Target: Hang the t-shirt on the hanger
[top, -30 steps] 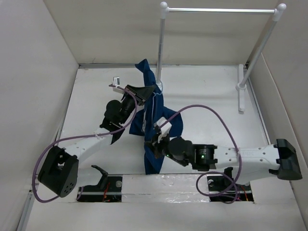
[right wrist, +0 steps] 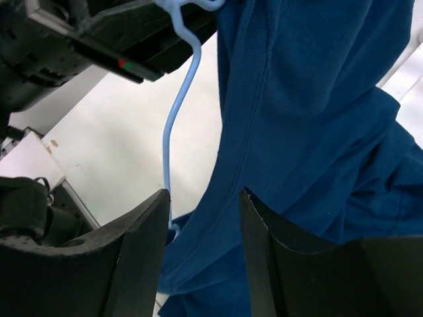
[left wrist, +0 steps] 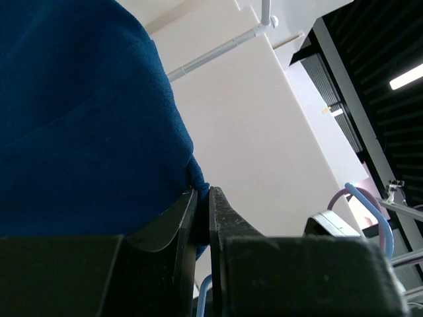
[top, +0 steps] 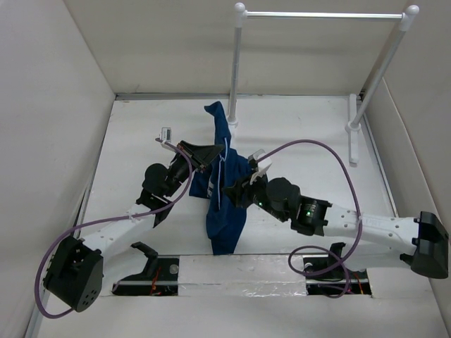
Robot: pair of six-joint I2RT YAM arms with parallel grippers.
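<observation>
A navy t-shirt [top: 225,225] hangs from my left gripper [top: 218,150], which is shut on a bunched edge of the cloth, filling much of the left wrist view [left wrist: 79,119]. A light blue hanger [right wrist: 173,119] dangles beside the shirt below the left gripper, its lower end against the cloth. My right gripper [top: 236,190] is open beside the shirt and hanger; in the right wrist view its fingers [right wrist: 142,251] straddle the hanger's lower end and the shirt's edge, apparently not closed on either.
A white rack with a top bar [top: 324,15] and upright posts stands at the back and right. The white floor [top: 310,120] is clear under the rack. Walls bound the workspace on both sides.
My right gripper has moved up toward the middle of the shirt. The left gripper has shifted slightly with the shirt, and the shirt's top has swung a little.
</observation>
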